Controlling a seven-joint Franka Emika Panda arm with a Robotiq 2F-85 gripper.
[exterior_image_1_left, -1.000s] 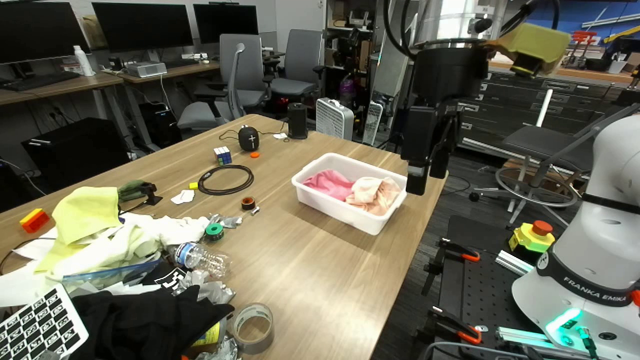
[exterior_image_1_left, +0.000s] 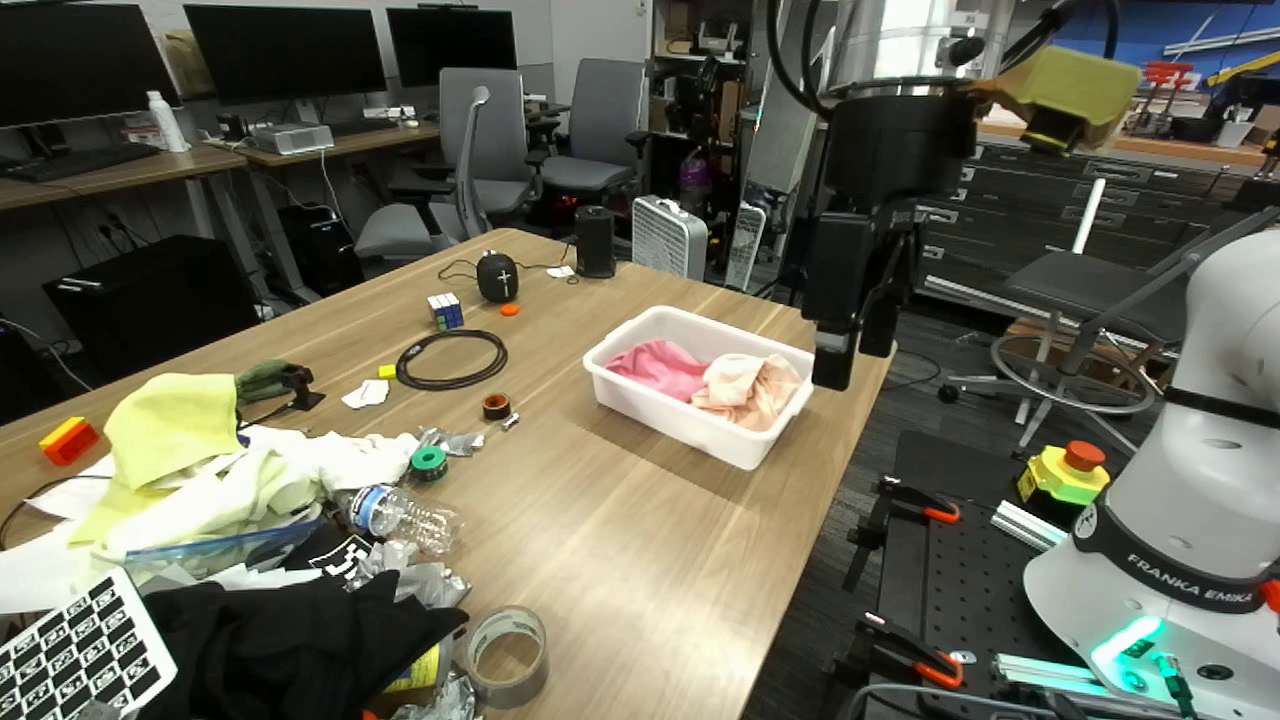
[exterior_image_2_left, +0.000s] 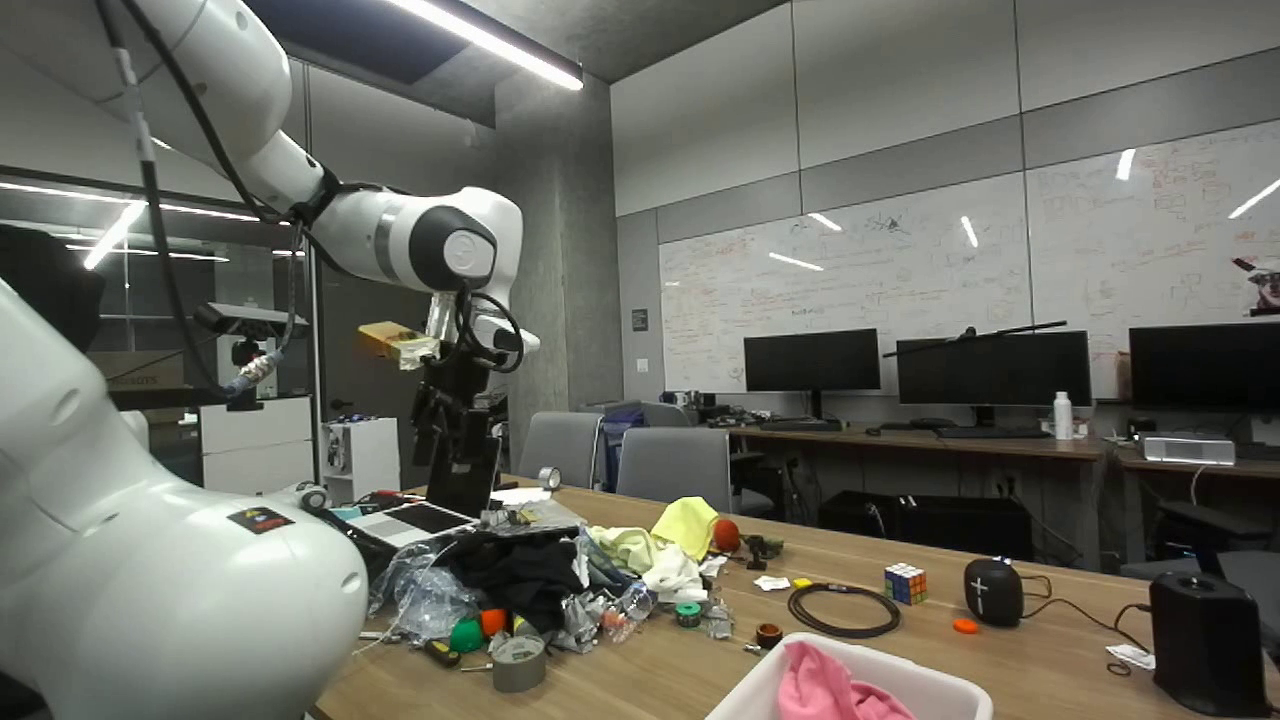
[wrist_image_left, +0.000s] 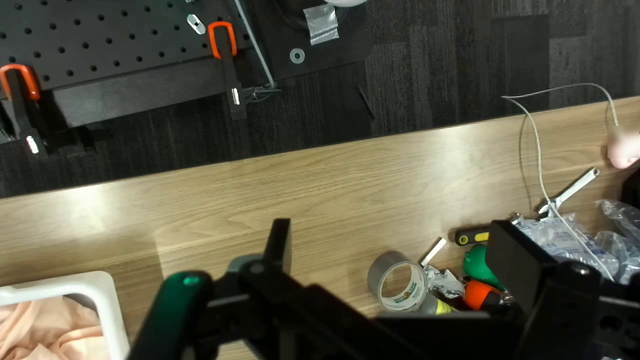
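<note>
High above the wooden table, my gripper points downward and stands open, its two fingers wide apart with nothing between them. In the first exterior view the gripper (exterior_image_1_left: 846, 360) appears at the upper right, in front of the table's edge. A white plastic bin (exterior_image_1_left: 678, 422) stands on the table and holds a pink cloth (exterior_image_1_left: 656, 367) and a peach cloth (exterior_image_1_left: 753, 386). The wrist view shows only a corner of that bin (wrist_image_left: 109, 300) at lower left. A roll of grey tape (wrist_image_left: 384, 273) lies on the table below the gripper.
A mixed heap with a yellow cloth (exterior_image_1_left: 174, 422), black fabric (exterior_image_1_left: 300, 642) and a clear bottle (exterior_image_1_left: 408, 518) covers one end of the table. A coiled black cable (exterior_image_1_left: 452, 360), puzzle cube (exterior_image_1_left: 445, 312) and small speaker (exterior_image_1_left: 497, 277) lie farther back. Bare tabletop separates heap and bin.
</note>
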